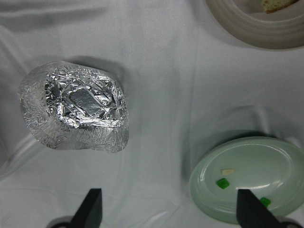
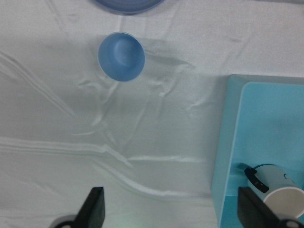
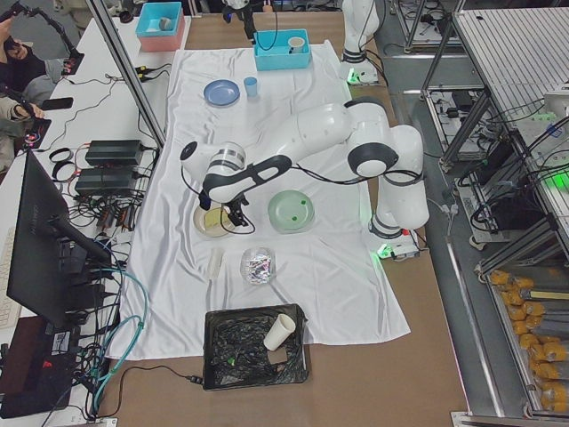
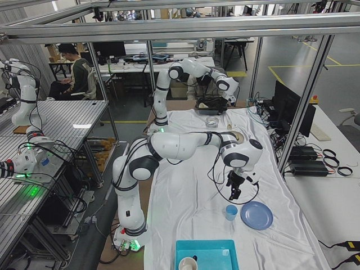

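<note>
My left gripper is open above the cloth, with a foil container [image 1: 85, 104], a green plate [image 1: 247, 166] holding small green and pale pieces, and a beige plate [image 1: 247, 35] with bread in view below it. My right gripper is open above the cloth near a blue cup [image 2: 121, 57], a blue plate [image 2: 128, 7] and a turquoise bin [image 2: 228, 123] with a white mug [image 2: 285, 199] inside. Nothing shows between either gripper's fingers.
A black-lined tray [image 3: 231, 347] with a white cup lying in it stands at the left arm's end of the table. Monitors and cables crowd the side desk [image 3: 31, 165]. Much of the white cloth [image 3: 338, 302] is bare.
</note>
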